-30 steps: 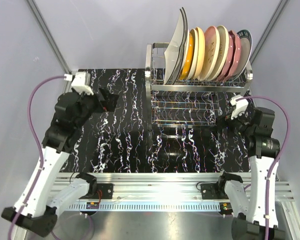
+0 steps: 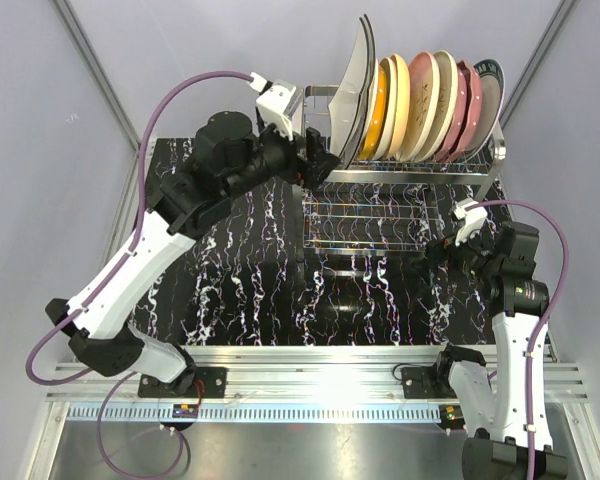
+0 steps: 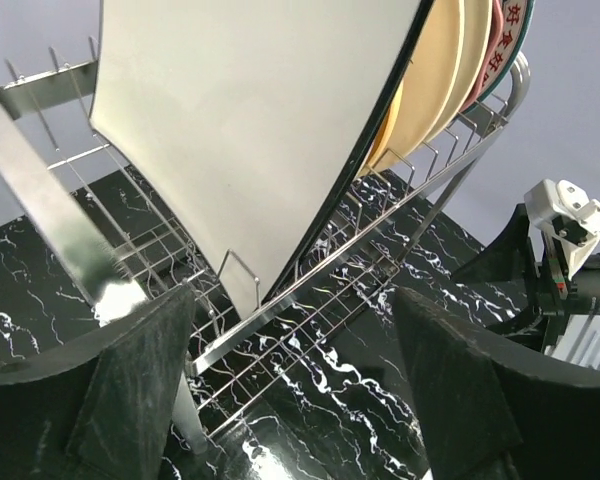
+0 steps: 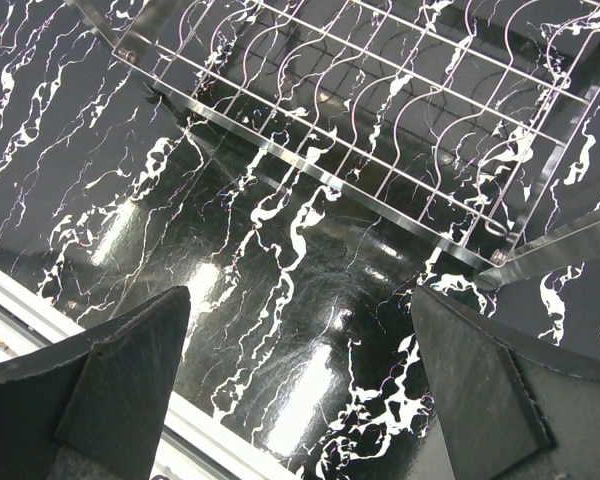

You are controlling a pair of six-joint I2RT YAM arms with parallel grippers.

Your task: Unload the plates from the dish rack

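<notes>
Several plates stand on edge in the top tier of the metal dish rack [image 2: 400,177]. Leftmost is a large white plate with a dark edge [image 2: 352,95], followed by a yellow plate [image 2: 378,112], cream and pink ones, and a dark-rimmed plate [image 2: 491,100] at the right end. My left gripper [image 2: 325,163] is at the rack's left front corner, close to the white plate. In the left wrist view that white plate [image 3: 250,110] rises beyond my parted fingers [image 3: 145,370], nothing between them. My right gripper stands open and empty right of the lower tier.
The rack's lower tier [image 2: 365,220] is empty wire. The dark marbled table [image 2: 230,300] is clear in front and to the left. A metal rail [image 2: 310,358] runs along the table's front edge.
My left arm has swung right, from over the open table to the rack's front left corner. The right arm has shifted slightly left. The plates have not moved.
</notes>
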